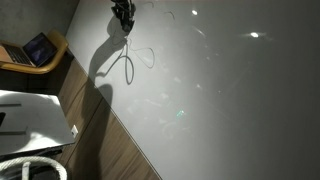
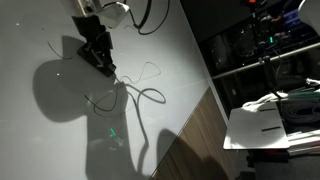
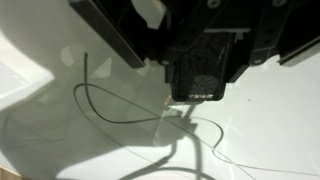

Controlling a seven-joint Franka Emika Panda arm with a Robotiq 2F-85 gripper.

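Observation:
A dark, rough-textured block sits between the fingers of my gripper, which is shut on it. The block's lower edge looks pale; whether it touches the white surface cannot be told. Below it in the wrist view, a thin dark curving line runs over the surface; I cannot tell a drawn line from a thin cord. In the second exterior view the gripper is low over the white surface, with the thin line beside it. In the first exterior view the gripper is near the top edge.
The arm casts a broad shadow, with a cable-like loop of shadow. Past the white surface's edge lies a wooden floor. A chair with a laptop stands beyond it. Much of the white surface is clear.

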